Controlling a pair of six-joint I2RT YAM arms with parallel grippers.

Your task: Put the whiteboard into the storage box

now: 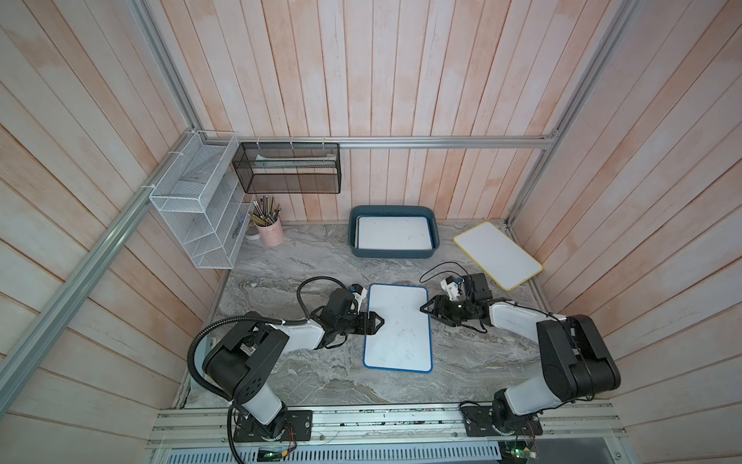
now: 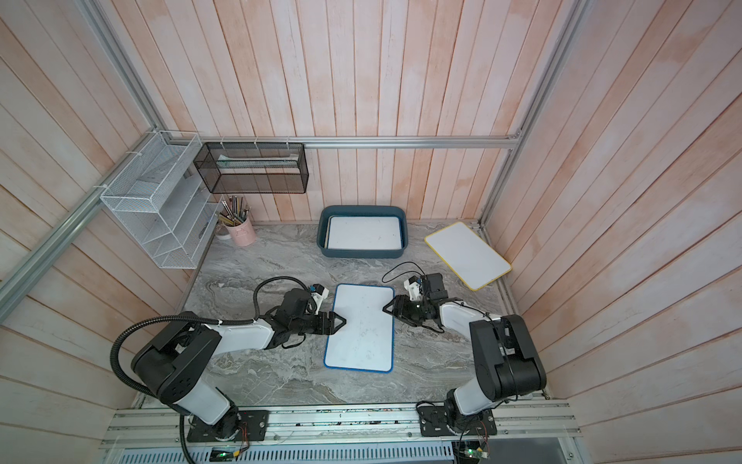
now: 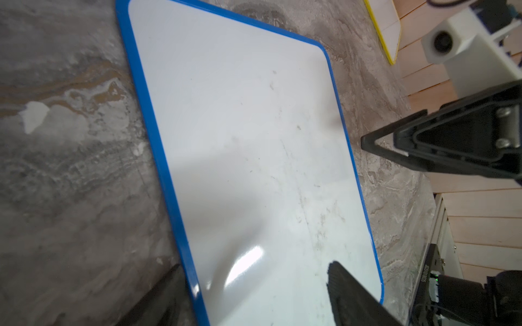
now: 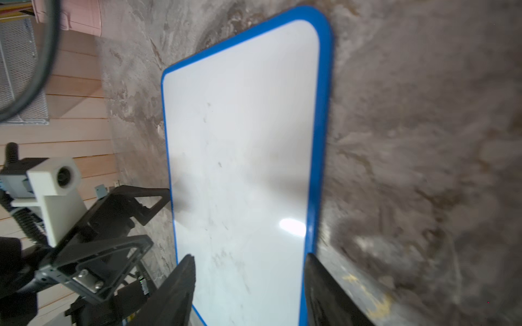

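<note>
A blue-rimmed whiteboard (image 1: 396, 328) lies flat on the table between my arms, upright lengthwise. At its left edge my left gripper (image 1: 372, 323) stands open low over the rim; in the left wrist view the rim (image 3: 168, 195) runs between its blurred fingers. My right gripper (image 1: 430, 307) is open beside the board's right edge, with that rim (image 4: 320, 108) in line between its fingers in the right wrist view. The teal storage box (image 1: 394, 253) sits at the back centre, with a white board (image 1: 394, 232) inside it.
A yellow-rimmed board (image 1: 498, 255) lies back right. A pink pen cup (image 1: 270, 233), white mesh shelves (image 1: 193, 224) and a hanging black mesh basket (image 1: 286, 181) are at the back left. Grey tabletop is clear around the whiteboard; cables loop over both grippers.
</note>
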